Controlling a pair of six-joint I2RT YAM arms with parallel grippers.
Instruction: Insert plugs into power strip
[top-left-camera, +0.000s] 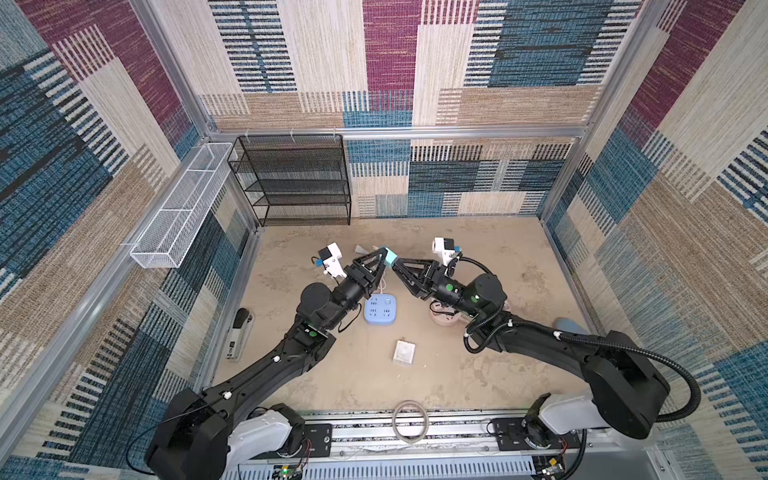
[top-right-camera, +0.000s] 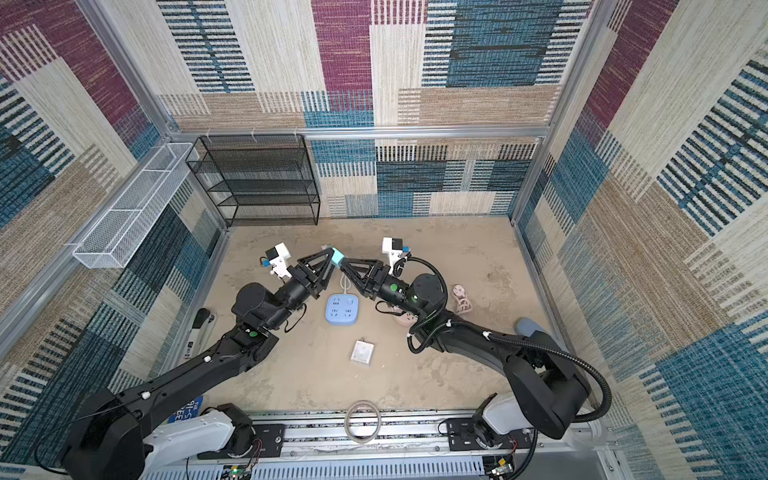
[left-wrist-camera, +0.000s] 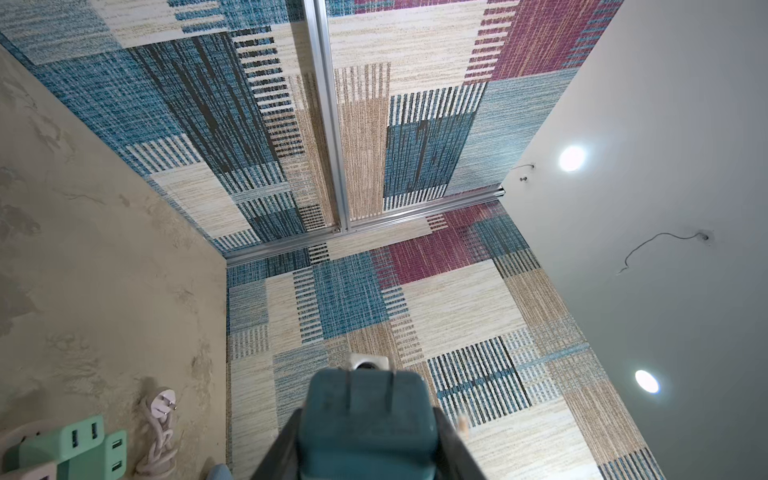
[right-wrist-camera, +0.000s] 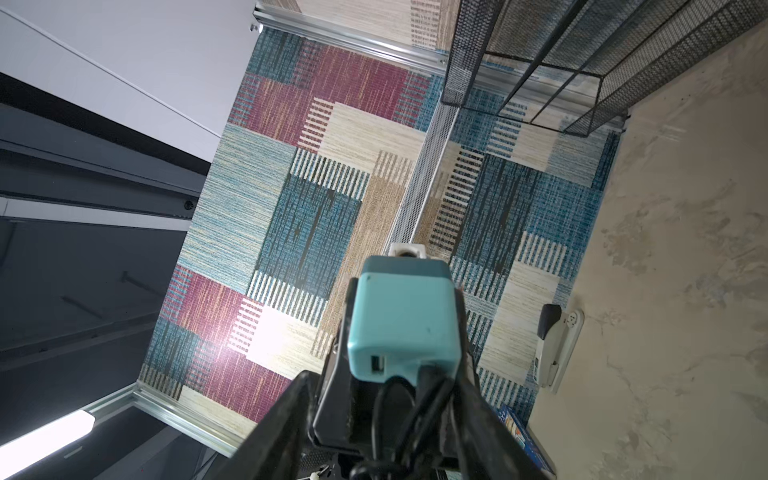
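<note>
A teal plug adapter (right-wrist-camera: 404, 320) is held up above the table, with my left gripper (top-left-camera: 380, 260) shut on it. My right gripper (top-left-camera: 397, 266) meets it from the right, fingers round its lower end; whether it grips cannot be told. In the left wrist view the adapter (left-wrist-camera: 367, 416) looks dark, with cream behind it. Below stands a blue power strip (top-left-camera: 380, 309). A pink strip (top-left-camera: 444, 316) is partly hidden by my right arm. Green socket blocks (left-wrist-camera: 72, 440) and a coiled white plug cord (left-wrist-camera: 160, 416) show in the left wrist view.
A small white block (top-left-camera: 404, 352) lies at front centre. A long grey-and-black strip (top-left-camera: 238, 336) is by the left wall. A black wire rack (top-left-camera: 289, 184) stands at back left, a white basket (top-left-camera: 156, 254) on the left rail. The back right is fairly clear.
</note>
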